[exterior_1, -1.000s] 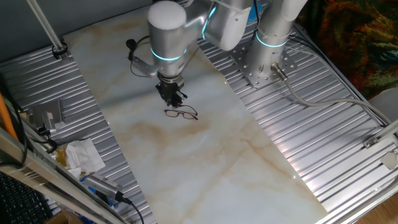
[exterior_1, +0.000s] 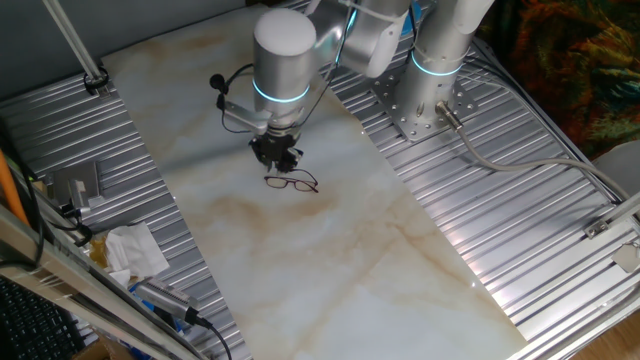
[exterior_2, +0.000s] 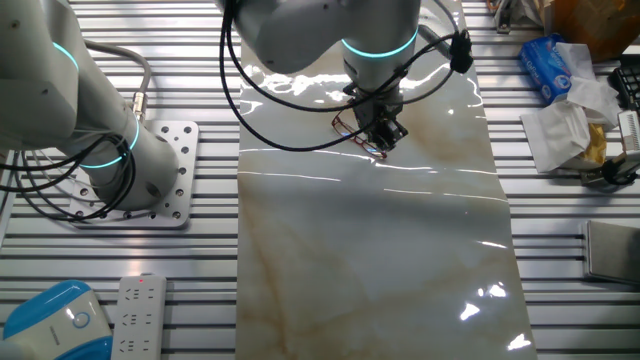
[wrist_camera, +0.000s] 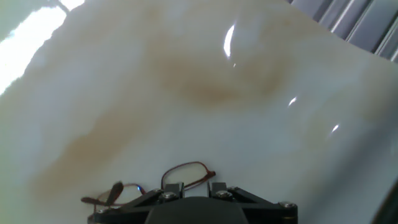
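A pair of thin dark-red glasses lies on the marbled sheet, seen whole in exterior view 1. My gripper points down just behind it and partly overlaps it in exterior view 2. At the bottom of the wrist view, a rim of the glasses appears just beyond my gripper, while other parts of the frame show left of the fingers. A small gap separates the two fingertips, so the gripper is open. Nothing looks clamped there, though the lower parts of the glasses are hidden behind the fingers.
Most of the sheet around the glasses is bare. Beyond its left edge lie white tissues and a grey cylindrical device with a cable. The robot's base plate stands to the right. A power strip sits on the slatted table.
Over the last second my wrist has moved slightly right in exterior view 1. The glasses stay in place.
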